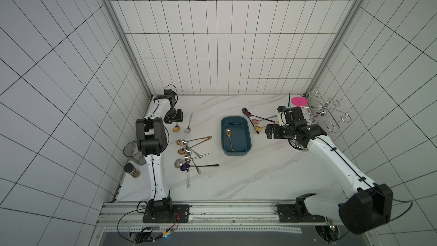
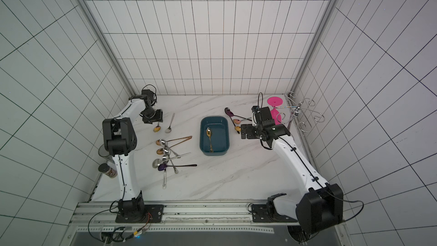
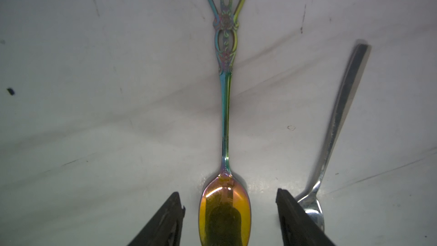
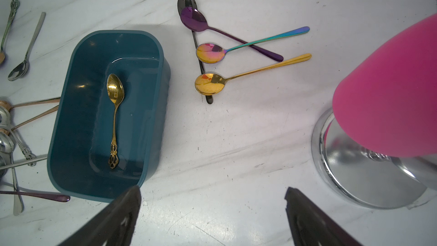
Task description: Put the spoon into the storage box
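In the left wrist view an ornate-handled spoon (image 3: 225, 123) with an amber bowl lies on the marble top. My left gripper is part open over its bowl, one finger on each side and nothing gripped. A plain silver spoon (image 3: 336, 114) lies to the right, its bowl partly behind the right finger (image 3: 295, 221). The blue storage box (image 1: 236, 119) stands mid-table with a gold spoon (image 4: 114, 109) inside it. To the right of the box hangs my right gripper, open and empty above the table.
Several spoons (image 1: 200, 165) lie crossed left of the box. Another group, including a purple spoon (image 4: 227, 35), lies on its right. A pink object (image 4: 391, 91) and a metal rack (image 1: 324, 109) stand at the right; a glass jar (image 1: 134, 152) is at the left edge. The front right is clear.
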